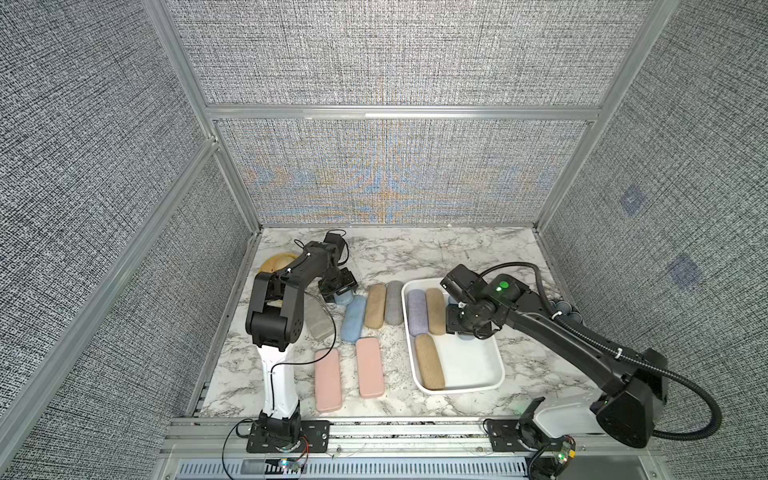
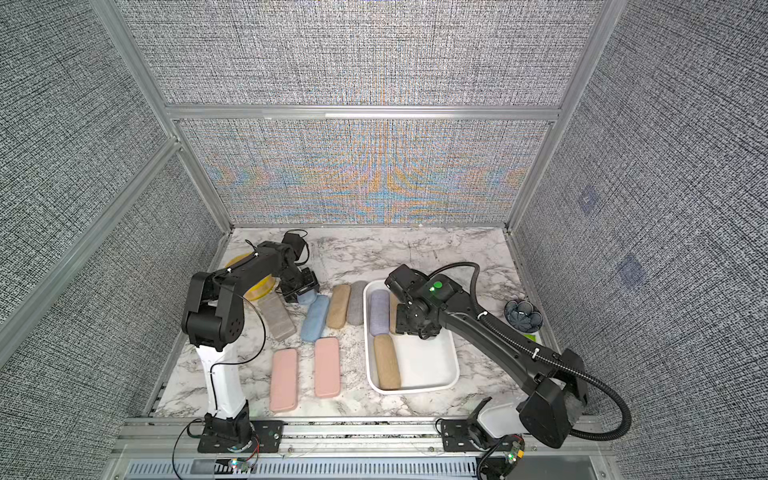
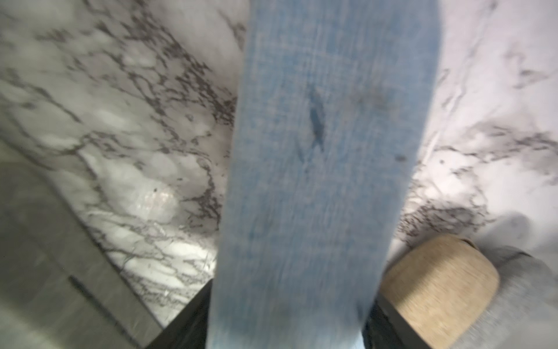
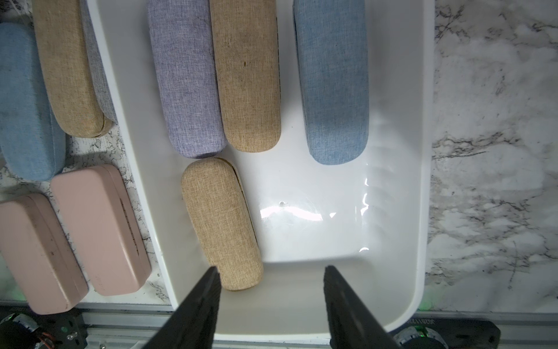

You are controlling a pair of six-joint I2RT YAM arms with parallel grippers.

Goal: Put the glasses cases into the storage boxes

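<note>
My left gripper [image 1: 339,285] is low at the table's left, with a blue case [image 3: 319,174] filling the blurred left wrist view between its fingers; whether it grips it is unclear. My right gripper is open over the white storage box [image 4: 308,221], nothing between its fingers. The box holds a lavender case [image 4: 186,75], a brown case [image 4: 247,75], a blue case [image 4: 331,81] and a tan case [image 4: 221,221]. Outside, left of it, lie pink cases [image 2: 326,365], another blue case [image 2: 315,318], a brown case [image 2: 338,305] and grey cases [image 2: 357,301].
A yellow round container [image 2: 257,288] sits at the back left, partly behind my left arm. A dark flower-shaped organiser [image 2: 523,316] is at the right. The back middle of the marble table is clear, as is the box's front right.
</note>
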